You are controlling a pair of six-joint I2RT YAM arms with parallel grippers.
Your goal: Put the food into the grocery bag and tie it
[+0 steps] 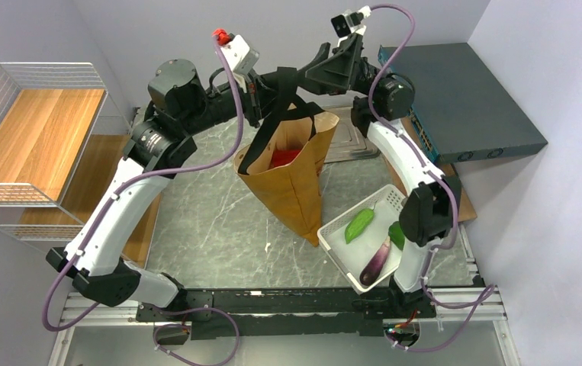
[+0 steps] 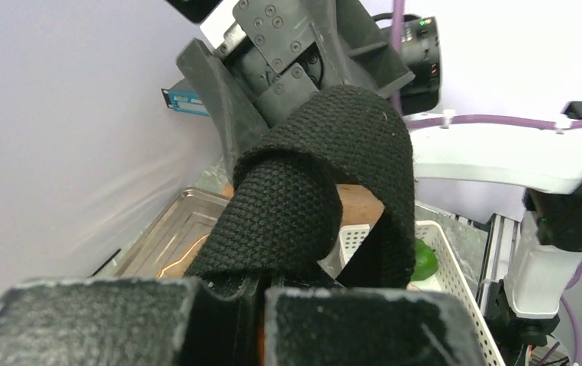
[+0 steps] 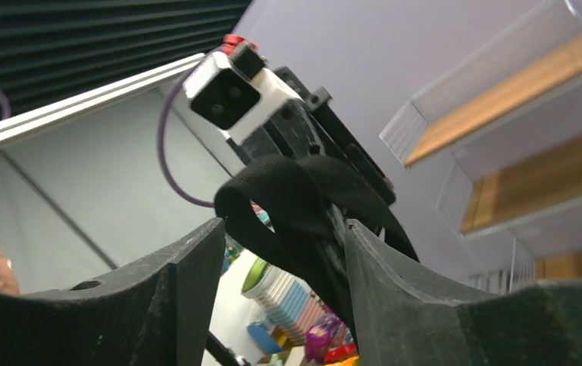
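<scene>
The brown paper grocery bag (image 1: 295, 183) hangs above the counter, with a red item (image 1: 284, 158) inside its mouth. Its black strap (image 1: 278, 114) rises to my left gripper (image 1: 257, 103), which is shut on it. In the left wrist view the strap (image 2: 280, 213) forms a loop above the closed fingers (image 2: 89, 320). Beside this loop, my right gripper (image 1: 314, 75) is open. In the right wrist view, the strap (image 3: 295, 198) shows in the gap between its parted fingers; whether it touches them I cannot tell. No knot shows.
A white basket (image 1: 341, 259) at the front right holds a green vegetable (image 1: 359, 226), an eggplant (image 1: 375, 261) and another green item (image 1: 397, 235). A metal tray (image 1: 352, 141) lies behind the bag. Wire shelving (image 1: 13, 191) borders the left; a dark box (image 1: 471, 99) fills the back right.
</scene>
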